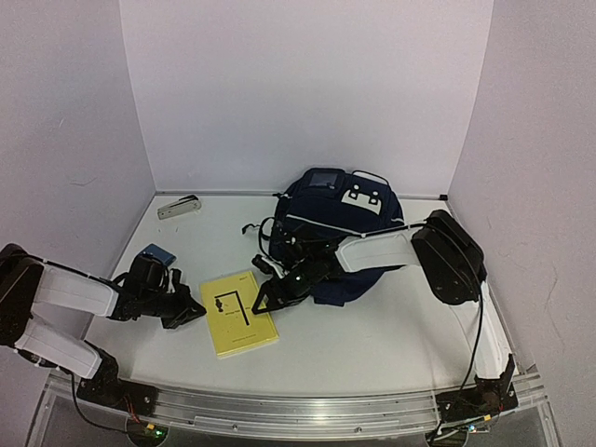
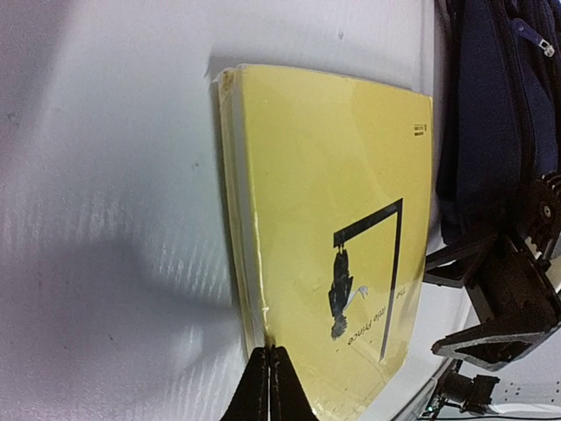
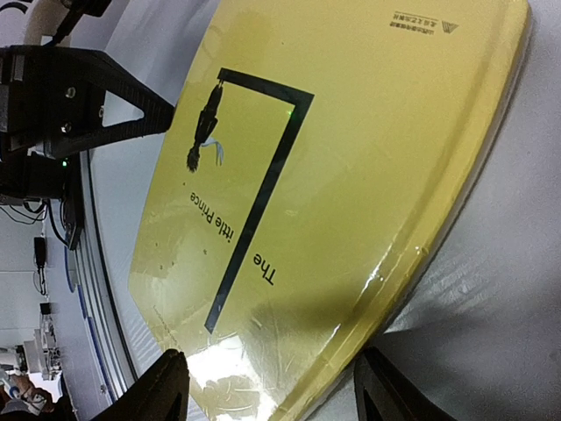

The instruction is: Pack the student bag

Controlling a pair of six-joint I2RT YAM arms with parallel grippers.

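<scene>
A yellow book (image 1: 239, 321), with "The Little Prince" on its cover, lies flat on the table between both grippers. My left gripper is shut at the book's left edge, its tips together and nothing visible between them. On the opposite side, my right gripper (image 1: 258, 285) stands open; its fingers (image 3: 162, 390) are spread wide, with a corner of the book showing in the gap in the right wrist view. Whether they touch the book I cannot tell. Behind the right arm lies the navy backpack (image 1: 307, 207), its lower front partly hidden by that arm.
A grey stapler-like object (image 1: 179, 207) rests at the back left. A small blue item (image 1: 158, 252) sits behind the left gripper. Table space is free at the front right, and walls bound the left, right and back.
</scene>
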